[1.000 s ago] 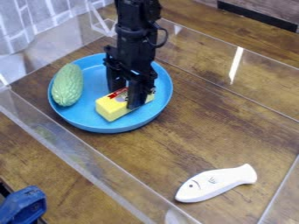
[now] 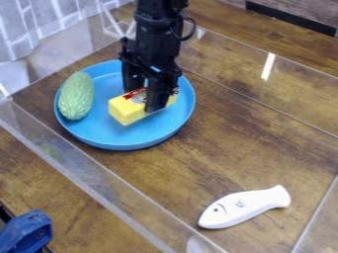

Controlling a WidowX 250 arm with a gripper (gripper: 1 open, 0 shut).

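The black gripper (image 2: 148, 81) hangs low over a blue plate (image 2: 106, 133) at the upper left of the table, its fingers at a yellow block (image 2: 126, 110) with a red marking on top. The fingers hold the block, and their opening is unclear. A pale green oblong vegetable-like object (image 2: 77, 96) lies on the plate's left side.
A white fish-shaped object (image 2: 244, 205) lies at the lower right. A blue object (image 2: 24, 233) is at the bottom left corner. The wooden table's right and middle are mostly clear.
The gripper has risen a little from its position one second ago. The yellow block has risen a little with the gripper, up from the plate.
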